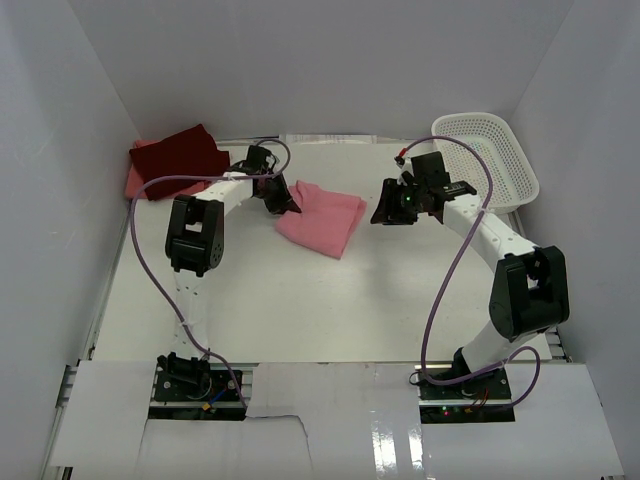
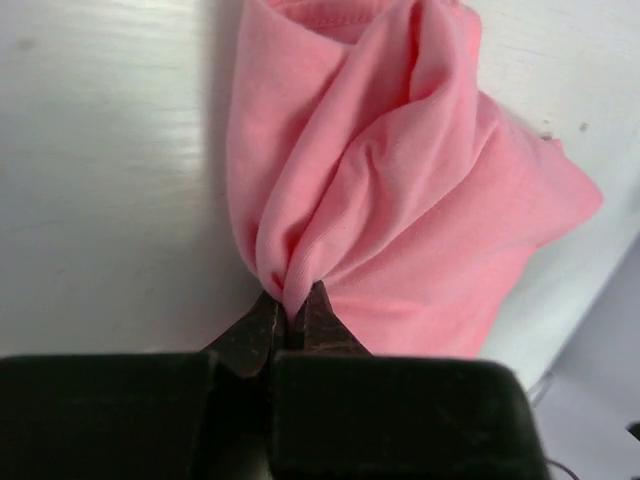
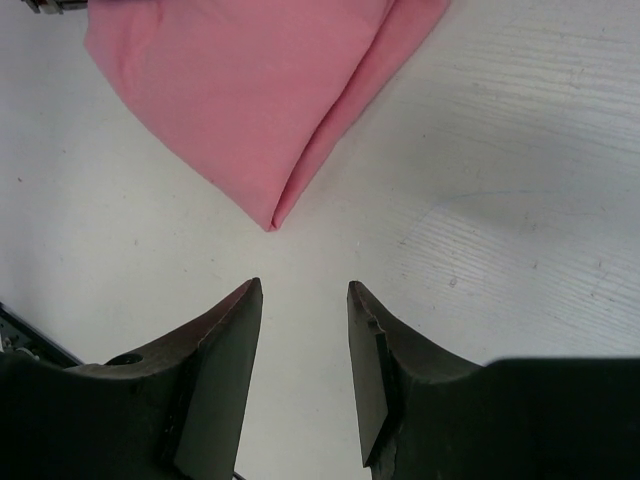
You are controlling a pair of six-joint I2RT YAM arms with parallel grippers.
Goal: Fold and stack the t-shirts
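A folded pink t shirt lies on the table between the two arms. My left gripper is shut on its left edge; in the left wrist view the pink cloth bunches into creases where the fingertips pinch it. To the right of the shirt and apart from it, my right gripper is open and empty, with bare table between its fingers. At the back left lie a dark red shirt and, partly under it, another pink one.
An empty-looking white basket stands at the back right, behind the right arm. The front of the table is clear. Walls close in the back and both sides.
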